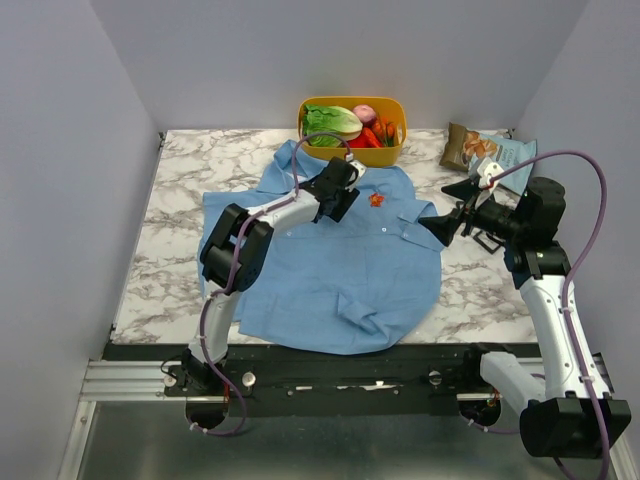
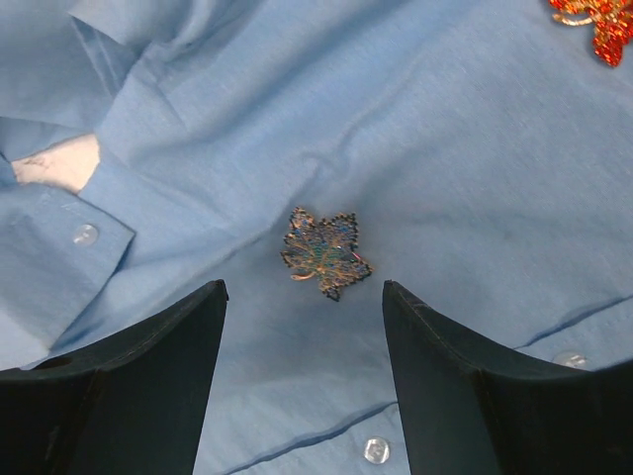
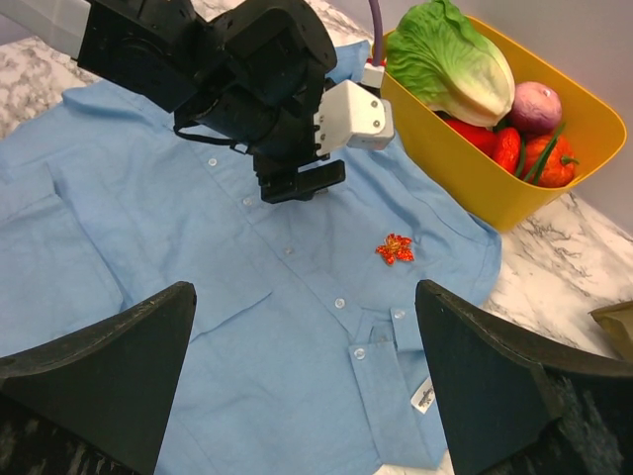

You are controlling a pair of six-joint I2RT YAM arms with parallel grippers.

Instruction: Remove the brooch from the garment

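Note:
A light blue garment (image 1: 300, 290) lies spread on the marble table. In the left wrist view a dark, glittery leaf brooch (image 2: 324, 252) lies on it between and just beyond the fingertips of my left gripper, which stands apart with nothing between. A red brooch (image 1: 376, 200) sits to its right. From the top, the left gripper hides the dark brooch. My right gripper is open at the right side of the table, above and apart from the garment.
A yellow basket (image 1: 351, 152) of vegetables stands behind the garment. Snack bags (image 1: 462, 148) and dark items lie at the back right. Bare marble (image 1: 160, 240) shows at the left.

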